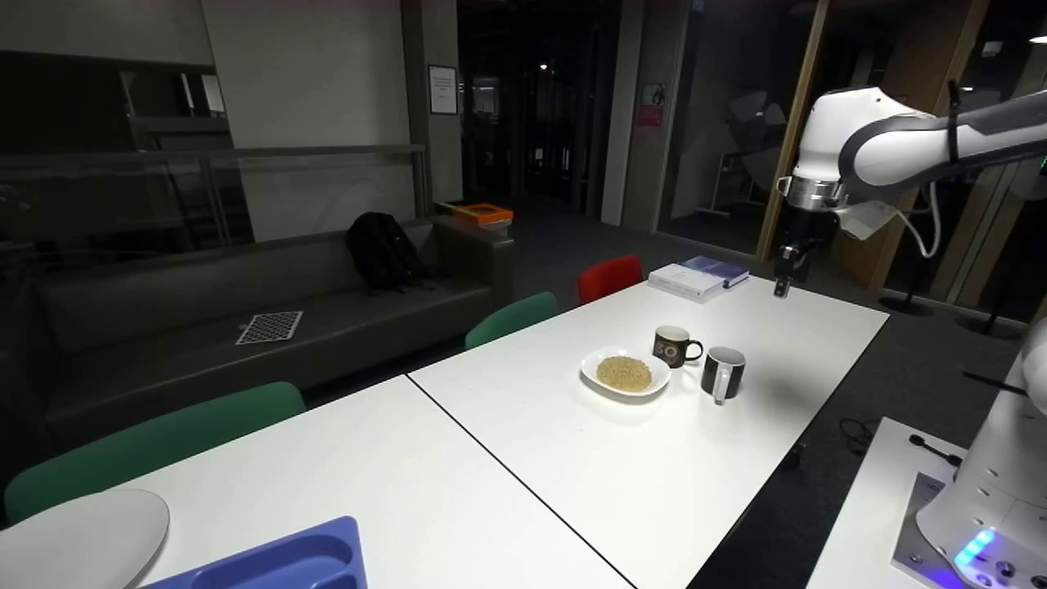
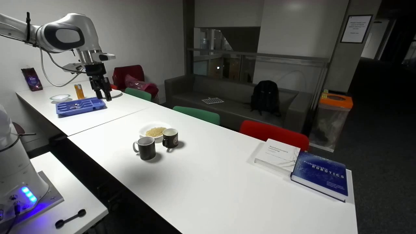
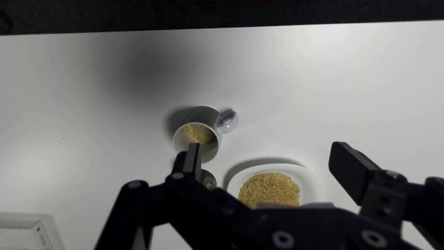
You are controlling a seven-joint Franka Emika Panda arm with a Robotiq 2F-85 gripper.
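Observation:
High above the white table, my gripper stands open with nothing between its fingers. Below it in the wrist view, a mug with a pale handle (image 3: 203, 114) is upright with golden grains inside. A second dark mug (image 1: 671, 347) with lettering stands close by; in the wrist view my left finger hides most of it. Beside the two mugs, a white plate (image 1: 600, 375) bears a heap of golden grains (image 1: 625, 373). In the second exterior view the grey mug (image 2: 146, 148) stands nearer the robot base than the lettered one.
A white book (image 2: 277, 153) and a blue book (image 2: 320, 173) lie at one end of the table. Towards the other end sit a blue cutlery tray (image 2: 80, 107), a glass bowl (image 2: 60, 98) and an orange container (image 2: 79, 91). Much of the table around the mugs is clear.

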